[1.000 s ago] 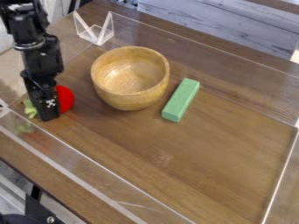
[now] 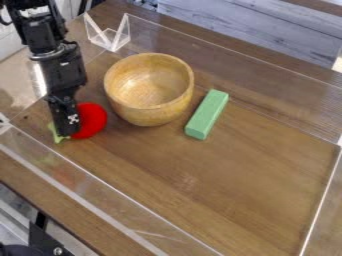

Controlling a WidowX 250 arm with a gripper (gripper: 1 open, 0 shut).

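Observation:
My black gripper (image 2: 70,122) reaches down at the left of the table, its tip at a red round object (image 2: 91,120) with a green part beside it at the lower left. The red object sits just left of a wooden bowl (image 2: 147,95). Whether the fingers are shut, and whether anything is between them, is hidden by the arm and too small to tell.
A green block (image 2: 206,114) lies right of the bowl. A clear wire-like holder (image 2: 107,35) stands at the back left. The right and front of the wooden table (image 2: 241,190) are clear.
The gripper and the red object with its green part have shifted slightly to the right over the last second.

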